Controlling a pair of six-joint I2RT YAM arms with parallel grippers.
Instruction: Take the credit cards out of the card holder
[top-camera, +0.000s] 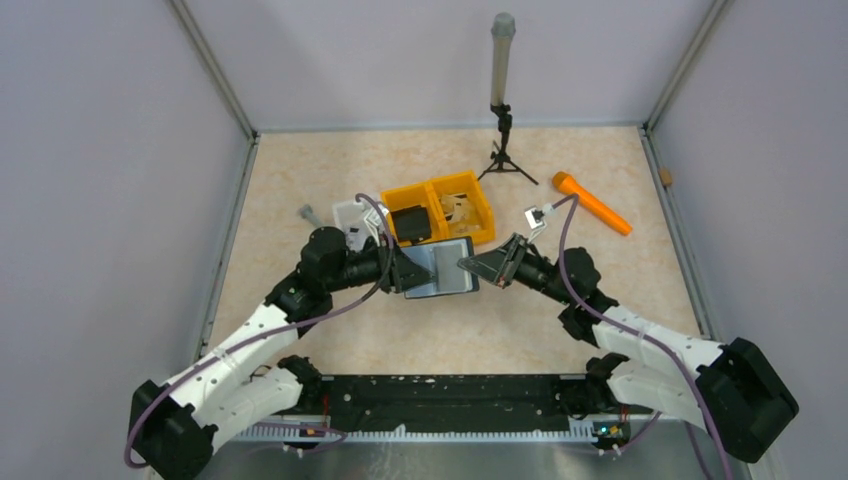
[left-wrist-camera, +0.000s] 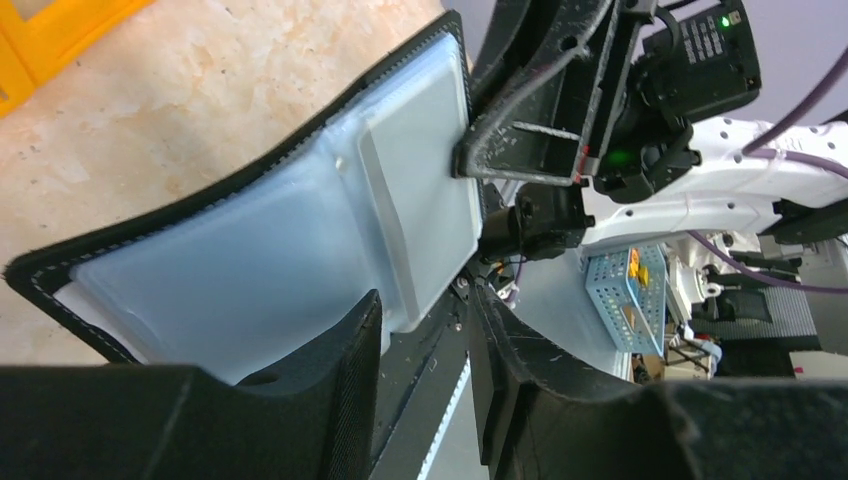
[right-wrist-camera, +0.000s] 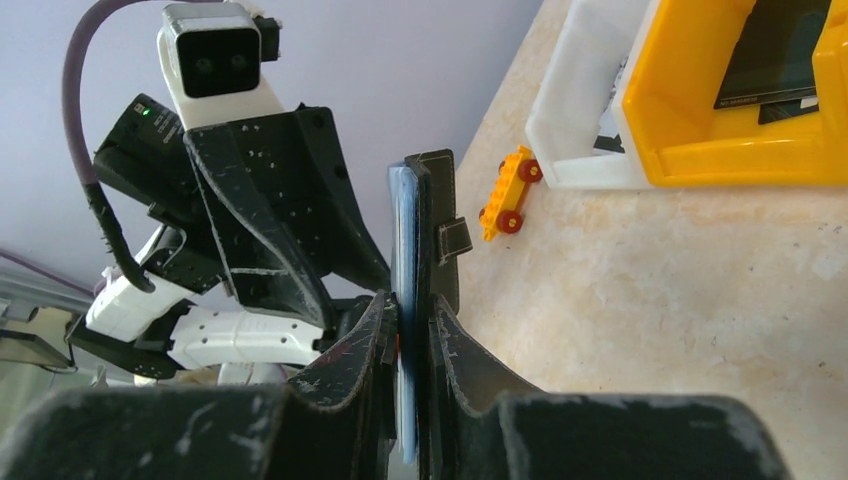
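An opened card holder (top-camera: 448, 266) with pale plastic sleeves and black stitched edging hangs above the table in the middle. My right gripper is shut on it; in the right wrist view it stands edge-on between the fingers. My left gripper is at the holder's left half, its fingertips just in front of the sleeves (left-wrist-camera: 240, 270) in the left wrist view, the fingers apart. Whether any card is between them cannot be seen.
Behind the holder stand yellow bins (top-camera: 462, 195) and a white bin (right-wrist-camera: 580, 110). A toy car (right-wrist-camera: 510, 190) lies left of them, an orange microphone (top-camera: 595, 205) at right, a stand (top-camera: 500, 150) at back.
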